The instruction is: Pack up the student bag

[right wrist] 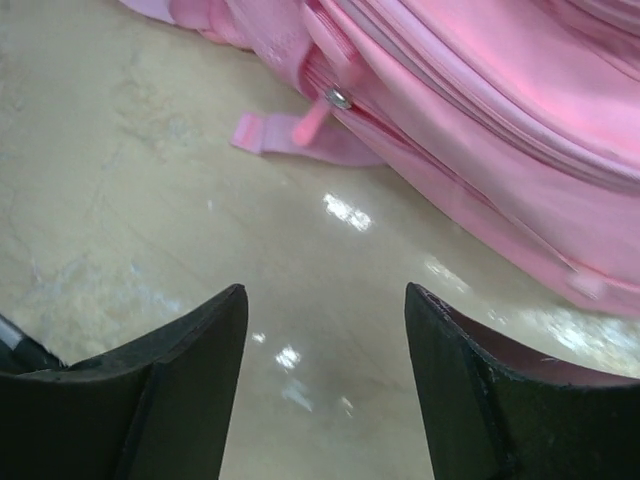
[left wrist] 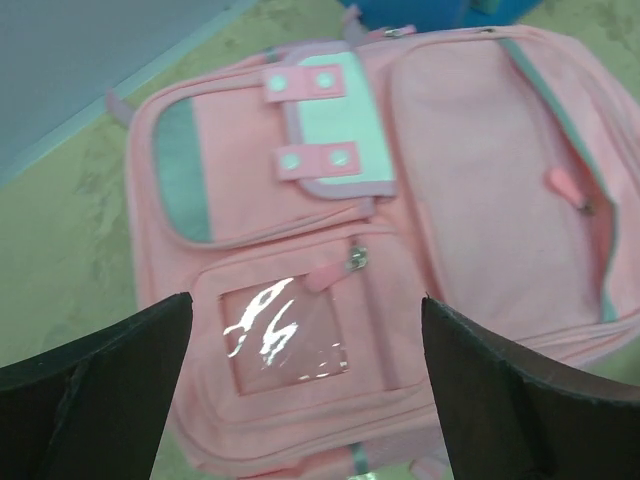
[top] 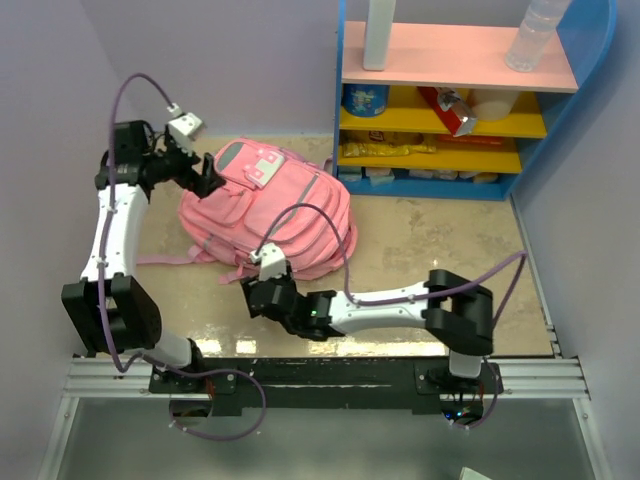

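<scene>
The pink student bag (top: pixel 275 210) lies on the floor, left of the middle in the top view. My left gripper (top: pixel 209 184) hangs over the bag's left end, open and empty; its wrist view shows the clear pocket window (left wrist: pixel 283 333) and a mint flap (left wrist: pixel 345 120) held by pink tabs. At the bag's near side is my right gripper, also open with only bare floor between its fingers. Ahead of it, in the right wrist view, a pink zipper pull (right wrist: pixel 313 120) hangs at the bag's lower edge, beside a loose strap (right wrist: pixel 300 138).
A blue shelf unit (top: pixel 345 110) stands at the back right, bearing a clear bottle (top: pixel 537 35), a blue can (top: pixel 366 98), a red packet (top: pixel 448 110) and yellow packets (top: pixel 390 149). Bare floor (top: pixel 450 260) stretches out on the right. Grey walls close in both sides.
</scene>
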